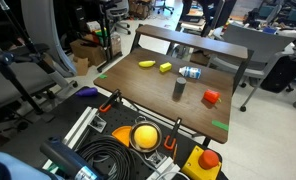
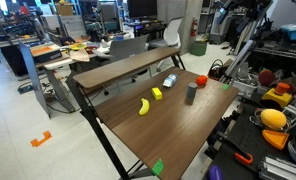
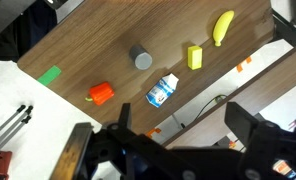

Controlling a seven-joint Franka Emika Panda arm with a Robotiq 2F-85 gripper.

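Observation:
In the wrist view my gripper is open, its two dark fingers far apart, with nothing between them. It hangs high above the wooden table (image 1: 138, 88), at the top edge of exterior view 1. On the table stand a grey cylinder (image 1: 179, 88) and, to its right, a red object (image 1: 211, 96). A blue-and-white carton (image 1: 190, 72) lies on its side towards the back. Further left are a small yellow block (image 1: 165, 67) and a yellow banana (image 1: 146, 64). None of them touches the gripper.
A raised wooden shelf (image 2: 128, 66) runs along the table's far side. Green patches (image 3: 50, 75) mark table corners. Cables (image 1: 106, 158), a pan with a yellow ball (image 1: 145, 136) and tools crowd the area in front. Bare tabletop surrounds the objects.

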